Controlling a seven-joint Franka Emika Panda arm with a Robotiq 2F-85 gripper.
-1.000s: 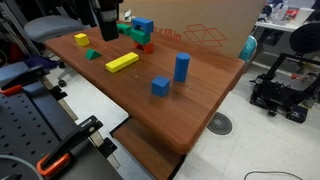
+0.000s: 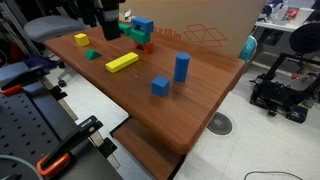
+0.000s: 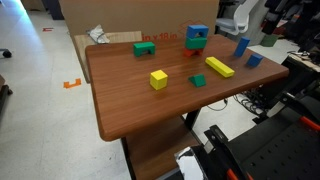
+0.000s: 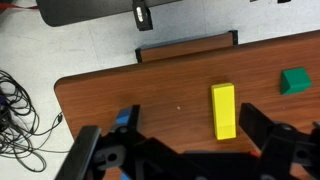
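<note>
My gripper is open above the wooden table, its dark fingers wide apart at the bottom of the wrist view with no object held between them. In exterior view 1 the gripper hangs over the table's left part. A blue cube sits near the front edge, with an upright blue cylinder behind it. Farther left lies a long yellow block. A stack with a blue block over a green block stands at the back, red showing at its base.
A green wedge-like block and a yellow cube rest apart from the stack. Another green block lies toward the back. Bare tabletop spreads around the yellow cube. A cardboard panel stands behind the table.
</note>
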